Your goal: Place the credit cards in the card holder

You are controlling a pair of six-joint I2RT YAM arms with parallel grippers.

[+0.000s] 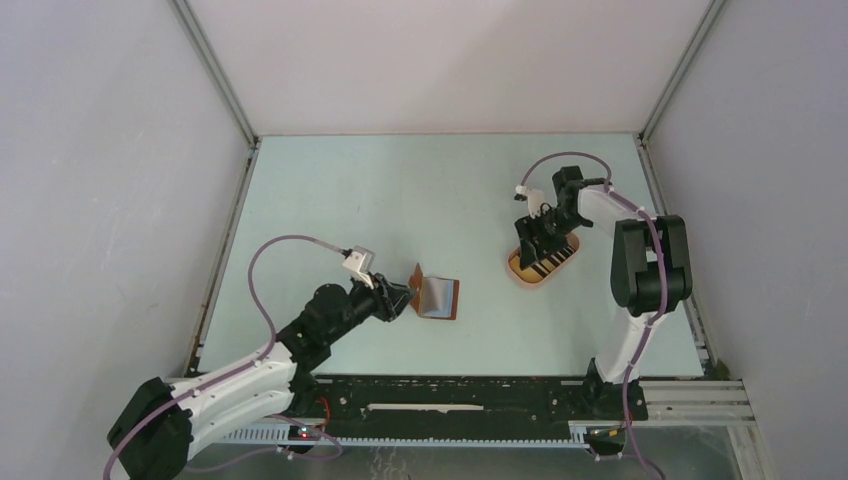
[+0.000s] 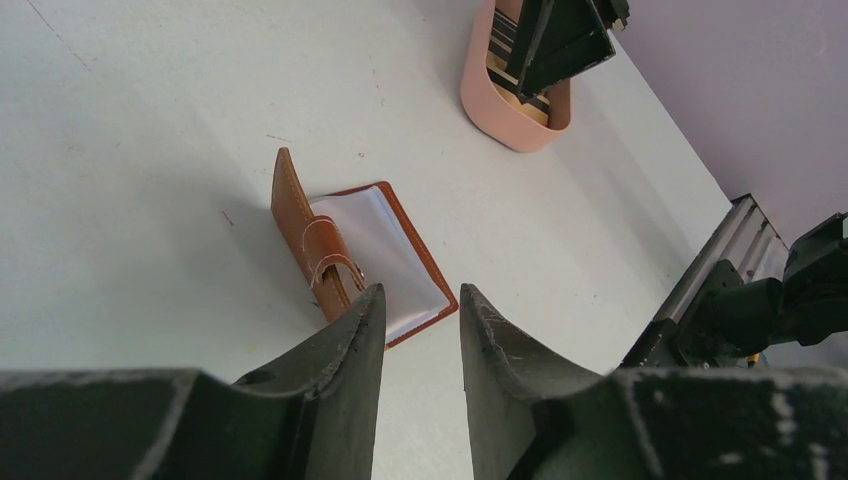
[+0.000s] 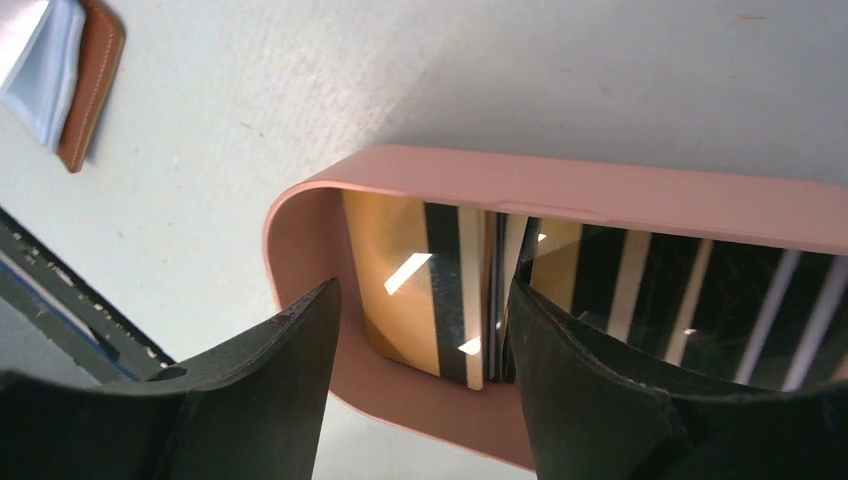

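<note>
The brown card holder [image 1: 457, 301] lies unfolded near the table's middle, one cover standing up, as the left wrist view shows its white inner pocket [image 2: 385, 250]. Just left of the holder, my left gripper is open, with no card between its fingers. Several gold-and-black credit cards [image 3: 392, 280] stand in a pink box [image 3: 600, 190] on the right. My right gripper is over this box with its fingers apart. Its right fingertip [image 3: 525, 295] reaches in among the cards, past the front few. Whether either finger touches a card, I cannot tell.
Bare table [image 1: 330, 190] fills the left and far side. A dark rail [image 1: 440, 405] runs along the near edge. Walls close in the table at the left, right and back.
</note>
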